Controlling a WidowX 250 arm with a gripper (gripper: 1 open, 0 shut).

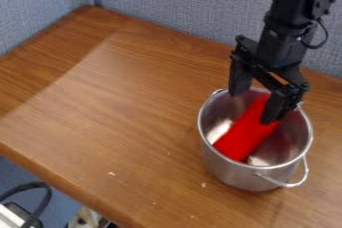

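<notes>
A silver metal pot (pixel 267 176) with loop handles stands at the right of the wooden table. Inside it lies an elongated red object (pixel 245 133), partly hidden by the rim and the gripper. The black gripper (pixel 258 84) is over the pot with its fingers open, one at the upper left of the red object and the other at its right, slightly above it.
The wooden table (pixel 107 92) is clear to the left of the pot. A grey padded wall (pixel 160 2) runs along the back. A black cable (pixel 38 194) and pale hardware sit at the bottom left.
</notes>
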